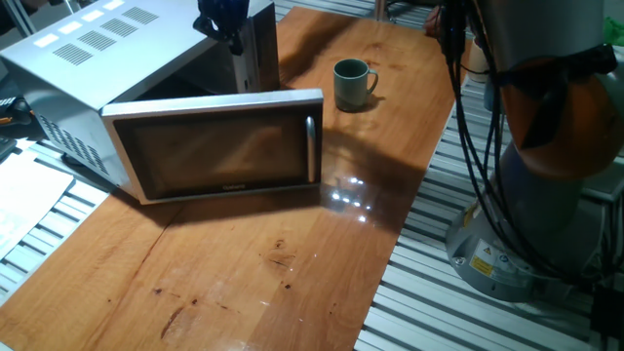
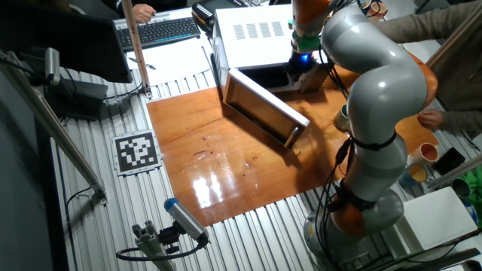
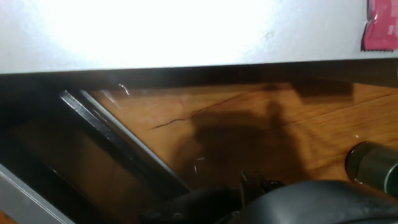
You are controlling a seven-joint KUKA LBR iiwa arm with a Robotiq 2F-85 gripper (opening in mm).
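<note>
The silver microwave [image 1: 93, 54] stands at the table's far left in exterior view 1. Its door [image 1: 219, 151] is swung well out from the body, the handle [image 1: 311, 149] facing the camera. Behind the door, near the microwave's open front, is my dark gripper [image 1: 222, 31]; exterior view 2 also has the gripper [image 2: 299, 69] by the opening. In the wrist view its dark fingers [image 3: 250, 186] show only partly at the bottom edge, and their spacing is unclear. A green mug [image 1: 351, 86] stands upright on the table, apart from the gripper.
The wooden table [image 1: 283, 278] is clear in front of the door. A pink packet [image 3: 380, 28] lies on the microwave's top. At the right edge of exterior view 2, a person's hand [image 2: 431, 119] rests near several cups. A marker board [image 2: 137, 153] lies left of the table.
</note>
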